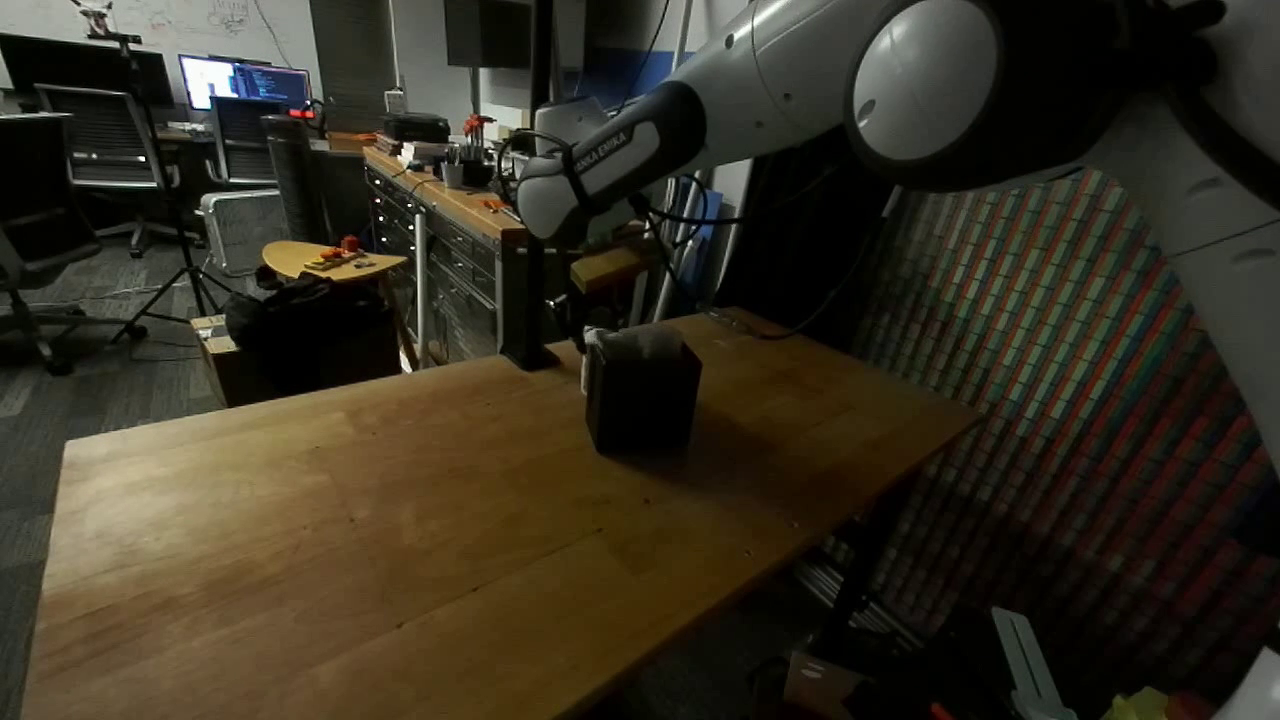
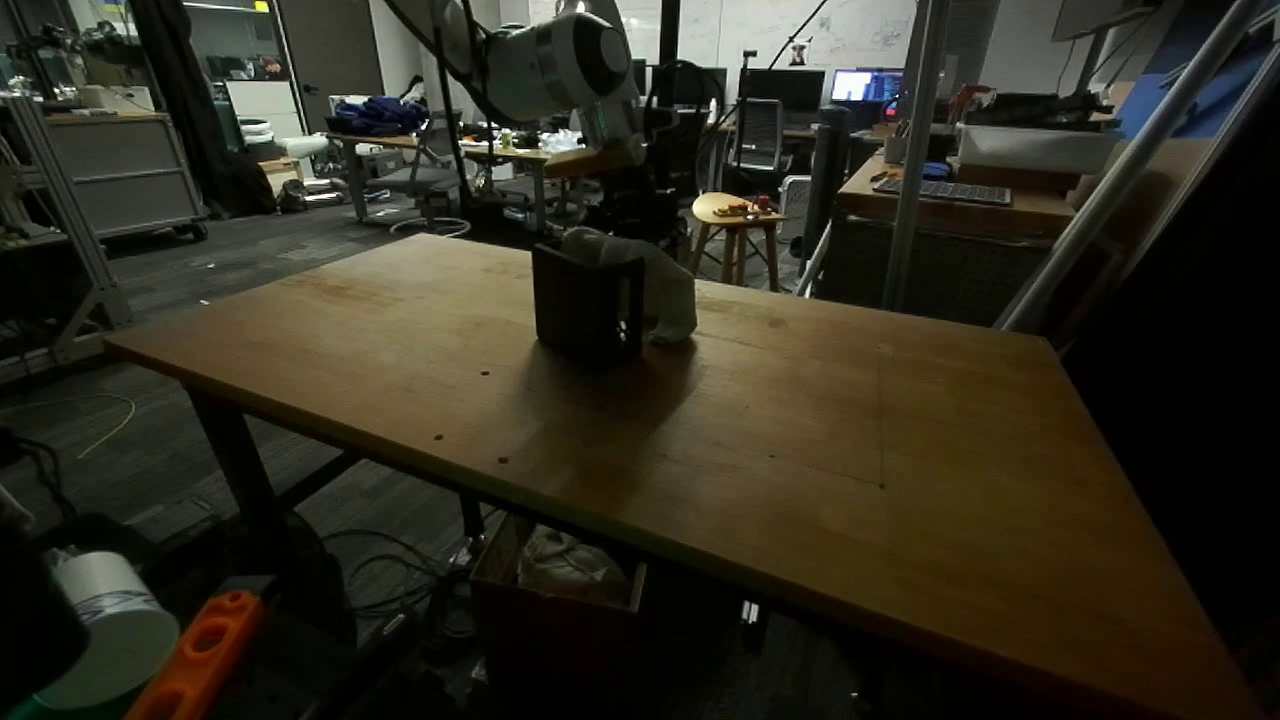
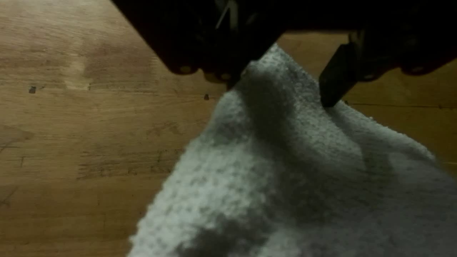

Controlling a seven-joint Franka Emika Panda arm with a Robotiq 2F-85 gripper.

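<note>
A black box (image 1: 644, 402) stands upright on the wooden table, with a pale cloth (image 1: 633, 343) bunched in its top. In the second exterior view the cloth (image 2: 668, 294) spills over the side of the box (image 2: 576, 312) down to the tabletop. Seen from the wrist, the textured cloth (image 3: 240, 171) rises to a peak between the fingers of my gripper. The fingers stand apart, with one at each side of that fold. From outside, the dark gripper is hard to make out behind the box.
The wooden table (image 1: 312, 540) is otherwise bare, with wide free room on it. A dark post (image 1: 524, 300) stands at its back edge, close to the arm. Farther back are a workbench (image 1: 462, 216) and a small stool (image 1: 330, 259).
</note>
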